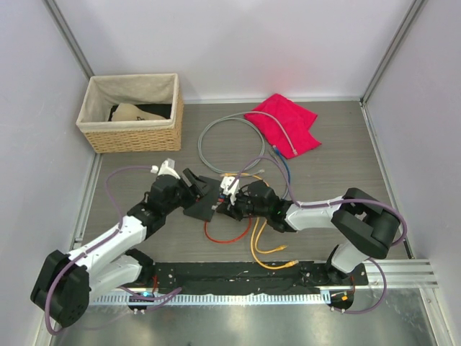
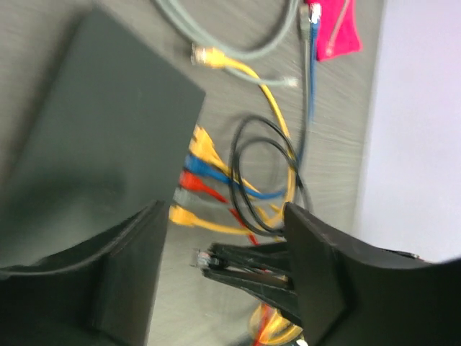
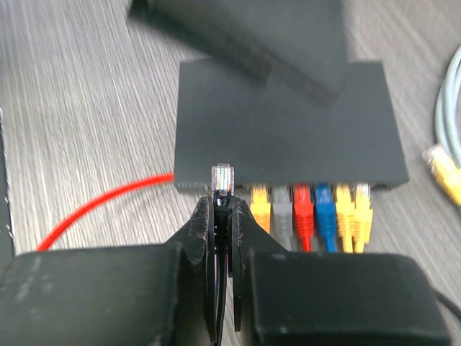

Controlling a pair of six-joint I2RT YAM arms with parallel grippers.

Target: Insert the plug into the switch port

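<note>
The black switch box (image 3: 288, 130) has yellow, grey, red and blue plugs (image 3: 324, 209) along its right edge and a red cable on its front side. My right gripper is shut on a black cable, whose clear-tipped plug (image 3: 222, 176) points at the box's right edge, in front of the seated plugs. My left gripper is part open over the switch, with nothing seen between its fingers; in the right wrist view its dark body hangs above the box.
A wicker basket (image 1: 130, 137) stands at the back left, and a red cloth (image 1: 295, 122) lies at the back right. Loose yellow cables (image 1: 274, 265) and a grey coiled cable (image 1: 203, 151) lie on the grey floor around the switch.
</note>
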